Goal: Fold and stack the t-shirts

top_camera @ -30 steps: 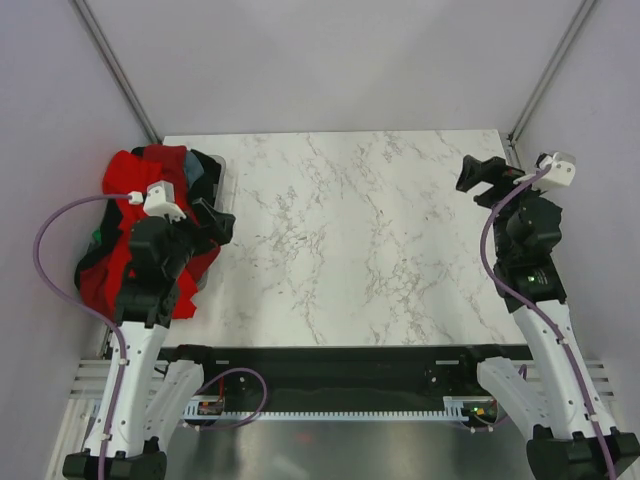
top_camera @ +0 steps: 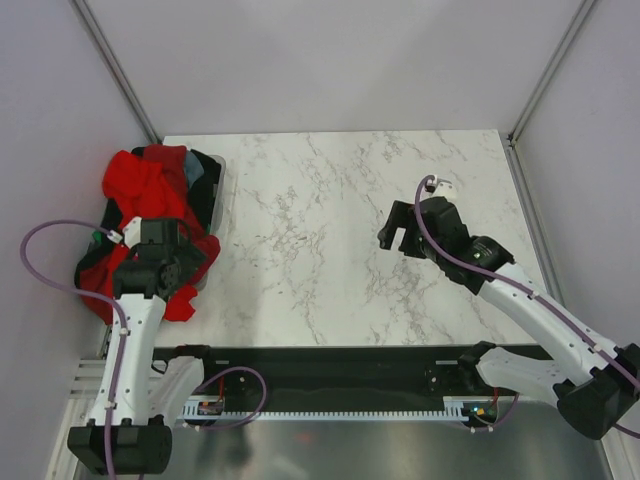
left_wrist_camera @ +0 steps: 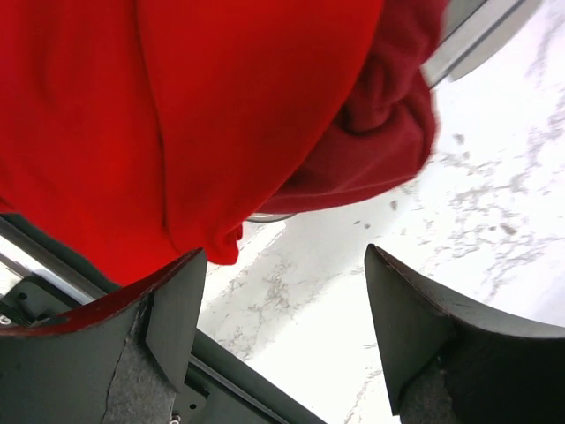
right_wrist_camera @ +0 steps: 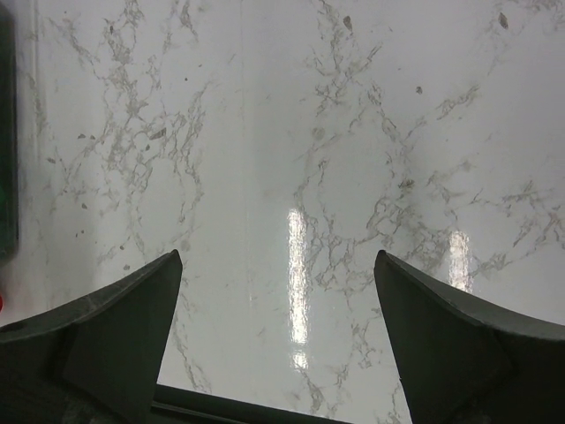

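A heap of T-shirts, bright red (top_camera: 140, 180), dark red (left_wrist_camera: 380, 150), black and grey-blue, lies in and over a clear bin (top_camera: 226, 190) at the table's left. My left gripper hangs low over the heap's front part, its fingers apart; red fabric lies just ahead of them and none shows held. My right gripper is open over bare marble on the right half of the table, with nothing between its fingers.
The white marble tabletop (top_camera: 310, 230) is clear across the middle and right. Pale walls bound the back and sides, and a dark rail (top_camera: 330, 356) runs along the front edge.
My left gripper has lowered and moved left over the red fabric. My right arm has swung inward and forward, from the back right toward the middle of the table.
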